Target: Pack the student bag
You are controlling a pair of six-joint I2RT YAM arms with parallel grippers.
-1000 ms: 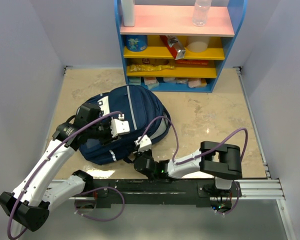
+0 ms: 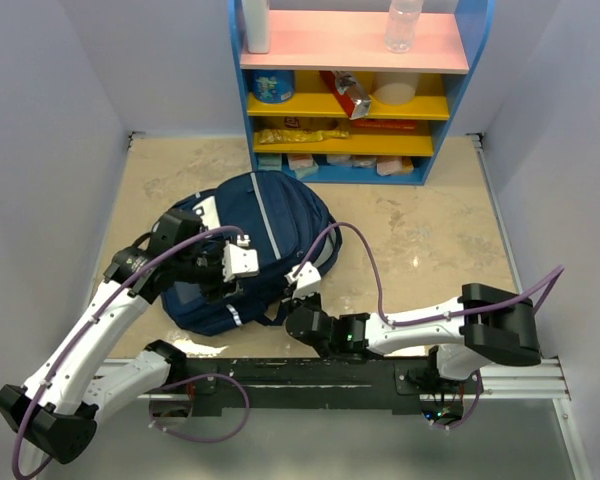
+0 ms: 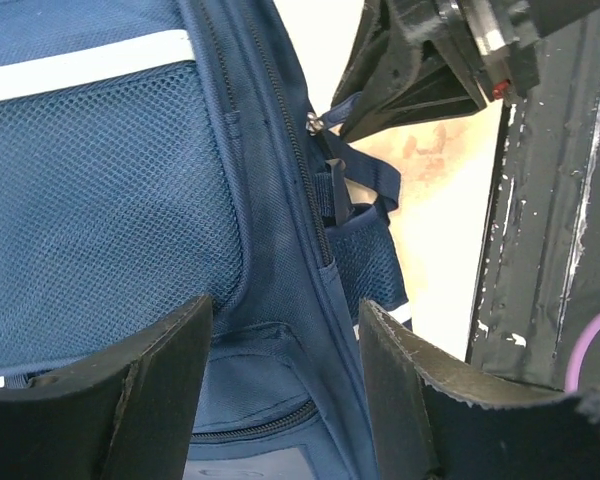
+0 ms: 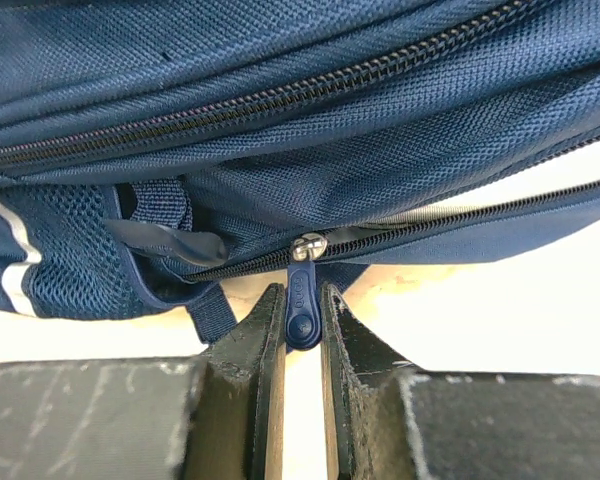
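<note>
A dark blue student bag [image 2: 265, 225] lies on its side across the floor mat, its grey stripes and zippers showing. In the right wrist view, a zipper pull [image 4: 302, 305] hangs from its metal slider [image 4: 308, 247], and my right gripper has its narrowly spaced fingertips against both sides of that pull. Pale lining shows through the zipper's parted teeth right of the slider. My left gripper is open over the bag's side, with its fingers spread wide above fabric and a zipper seam. Inside the bag, the contents are hidden.
At the back stands a blue shelf unit [image 2: 461, 90] holding a clear bottle [image 2: 403, 25], a blue tub [image 2: 273, 86], a red box [image 2: 352, 97] and snack packs. The mat [image 2: 430, 240] right of the bag is bare. Walls close in both sides.
The right arm has shifted right, its gripper moving a little rightward along the bag's near edge. A strap and the bag's near edge have shifted slightly right. The left arm has barely moved.
</note>
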